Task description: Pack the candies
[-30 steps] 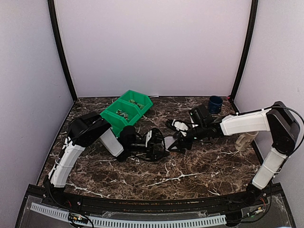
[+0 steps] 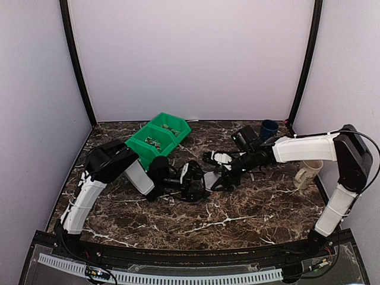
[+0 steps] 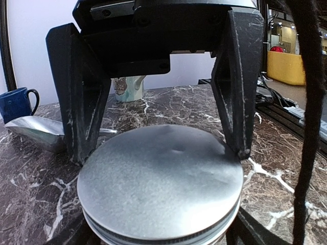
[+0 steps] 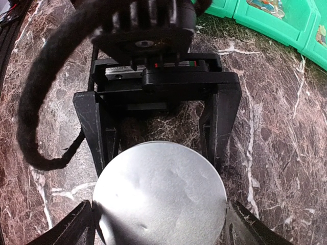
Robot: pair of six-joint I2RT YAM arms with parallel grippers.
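Note:
A round container with a dented silver lid (image 3: pixel 161 178) stands between the two grippers, lid up. It also fills the lower middle of the right wrist view as a shiny disc (image 4: pixel 161 191); from above, only a pale part (image 2: pixel 211 179) shows. My left gripper is open, its ridged fingertips low on either side of the container. From the opposite side my right gripper also stands open around it. Whether any finger touches the container is hard to tell. Candies (image 2: pixel 153 143) lie in a green compartmented bin (image 2: pixel 158 135) behind the left arm.
A metal scoop (image 3: pixel 38 131) lies near a dark blue mug (image 2: pixel 269 129) at the back right. The pale mug (image 2: pixel 307 173) stands near the right wall. In front of both grippers the marbled table (image 2: pixel 196 222) is clear.
My right gripper has shifted slightly leftward and its wrist has turned a little. The left arm and the container look nearly still.

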